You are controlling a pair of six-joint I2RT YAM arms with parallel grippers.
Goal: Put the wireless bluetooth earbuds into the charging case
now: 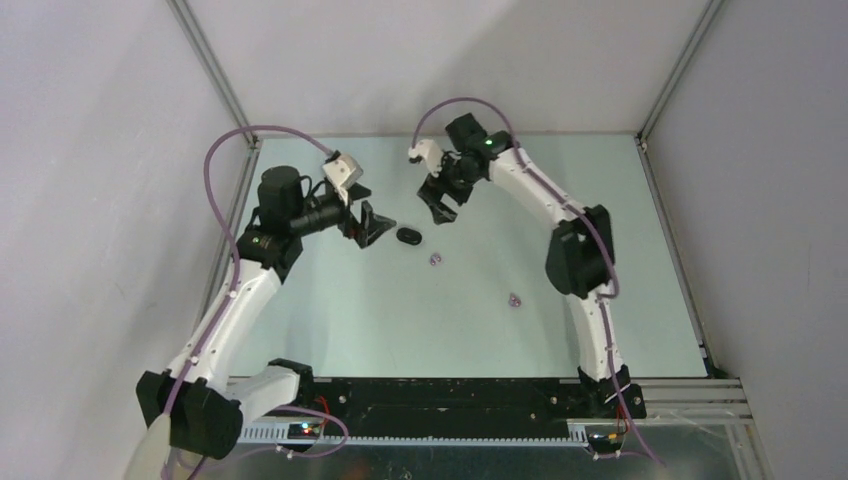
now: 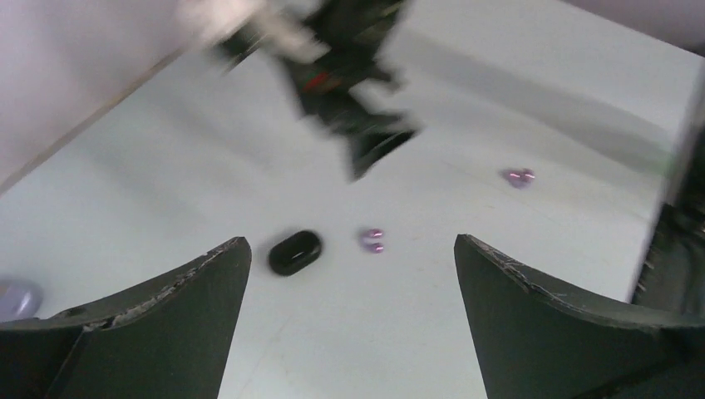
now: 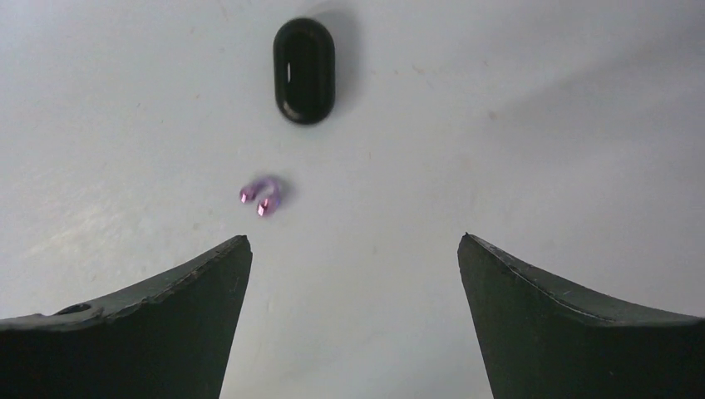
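Observation:
A small black oval charging case [image 1: 409,236] rests on the table between the arms; the right wrist view shows it upright-oriented [image 3: 304,71]. Just below and right of it is a purple earbud [image 1: 435,259], also in the right wrist view [image 3: 271,189]; a second purple earbud [image 1: 515,300] lies farther to the lower right. My left gripper [image 1: 371,216] is open, left of the case, with nothing between its fingers. My right gripper [image 1: 437,206] is open and empty, above and right of the case; it is blurred in the left wrist view.
The pale table [image 1: 380,320] is mostly clear toward the front and right. A purple object [image 2: 17,299] shows blurred at the left wrist view's left edge. Walls border the table at back and sides.

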